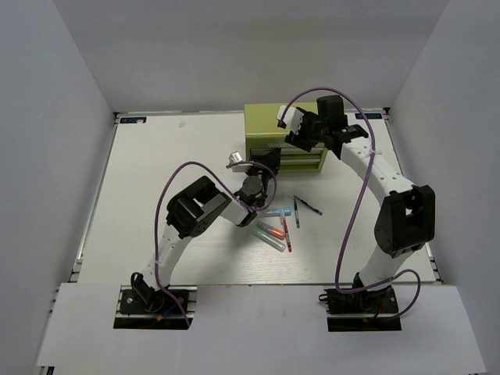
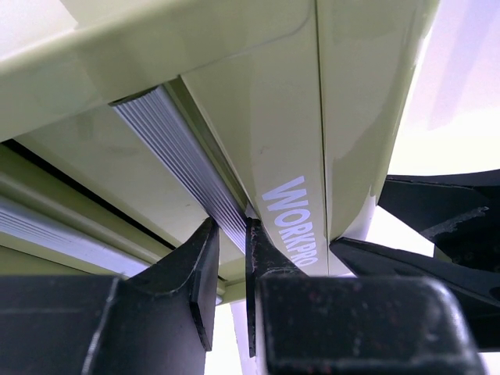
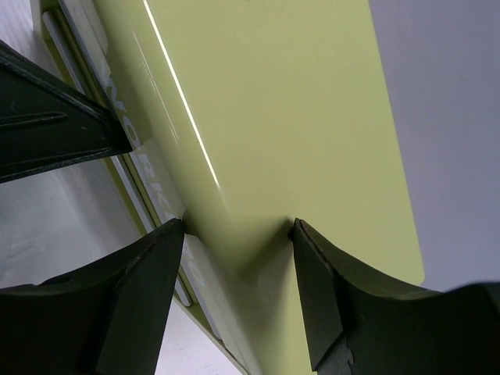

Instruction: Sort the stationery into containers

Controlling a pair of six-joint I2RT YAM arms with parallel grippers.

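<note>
An olive-green WORKPRO drawer box (image 1: 266, 117) stands at the back. My left gripper (image 1: 266, 164) is at its front; in the left wrist view its fingertips (image 2: 205, 250) press at a silver drawer handle strip (image 2: 164, 133), close together, grip unclear. My right gripper (image 1: 301, 137) is at the box's right top; in the right wrist view its fingers (image 3: 141, 297) straddle the box's rounded front edge, part open. Loose pens (image 1: 297, 211) and coloured tubes (image 1: 267, 238) lie on the table before the box.
The white table (image 1: 148, 156) is clear at the left and along the front right. Grey walls enclose the sides and back.
</note>
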